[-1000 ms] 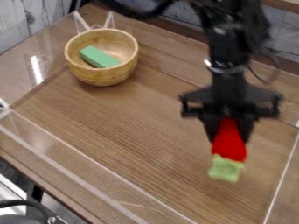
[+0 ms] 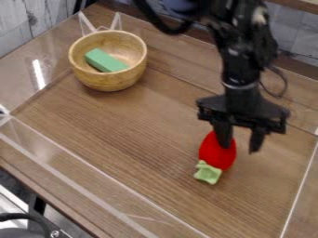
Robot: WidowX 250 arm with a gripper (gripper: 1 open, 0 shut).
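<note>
A black robot arm reaches down from the upper middle to my gripper point(image 2: 224, 130), whose black body stands over the wooden table. At its lower left a red object point(image 2: 217, 149) sits with a pale green piece point(image 2: 209, 173) just below it. Whether the fingers are open or closed on the red object cannot be made out.
A yellow bowl point(image 2: 78, 52) holding a green block point(image 2: 104, 58) sits at the upper left. The left and lower parts of the table point(image 2: 99, 167) are clear.
The arm and gripper look different in shape and place, and the red object and green piece appear slightly left of where they were a second ago.
</note>
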